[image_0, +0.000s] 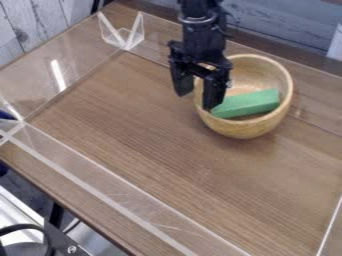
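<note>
The black gripper (198, 84) hangs from the arm at the top centre, over the left part of a wooden bowl (245, 130). Its fingers reach down at the bowl's left rim and inside it, apart from one another. A green block (247, 102) lies in the bowl, to the right of the gripper, with nothing seen between the fingers.
The wooden table (134, 160) is clear to the left and front of the bowl. A clear plastic stand (120, 30) is at the back left. Black cables lie at the lower left edge.
</note>
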